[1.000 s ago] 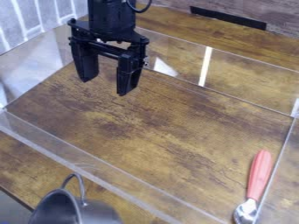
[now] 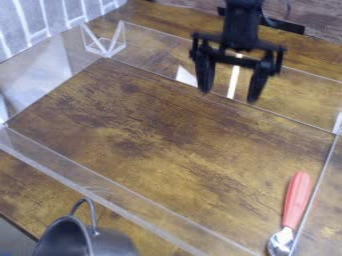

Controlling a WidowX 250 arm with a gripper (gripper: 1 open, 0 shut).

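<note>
My black gripper point(image 2: 235, 70) hangs over the back of a clear-walled enclosure on the wooden surface, blurred, its two fingers apart with nothing seen between them. A scoop with a pink handle point(image 2: 297, 200) and a metal head lies at the front right, along the clear wall, well away from the gripper.
A steel pot or pitcher with a handle point(image 2: 78, 243) stands at the bottom left, outside the clear wall point(image 2: 127, 200). The wooden floor point(image 2: 167, 155) inside the enclosure is bare across the middle. A striped backdrop is at the top left.
My gripper has moved from the left to the right along the back and slightly up in the view. The scoop and steel vessel have not moved.
</note>
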